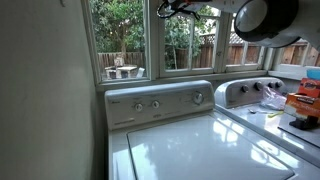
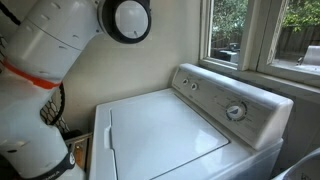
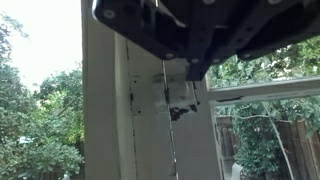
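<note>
Dark gripper fingers (image 3: 205, 45) fill the top of the wrist view, close together, in front of the white window frame (image 3: 150, 120). My gripper looks shut. A thin crack runs down the frame beside the fingertips. In exterior view 1 the white arm (image 1: 265, 18) reaches in from the upper right, high above the machines, with part of the gripper cropped by the top edge. Exterior view 2 shows the arm (image 2: 50, 65) but not the fingers.
Below is a white washer (image 1: 205, 150) with its lid down and a knobbed control panel (image 1: 160, 106). A second machine (image 1: 240, 95) stands to its right, with an orange box (image 1: 303, 102) and small items on top. Window panes (image 1: 118, 40) line the back.
</note>
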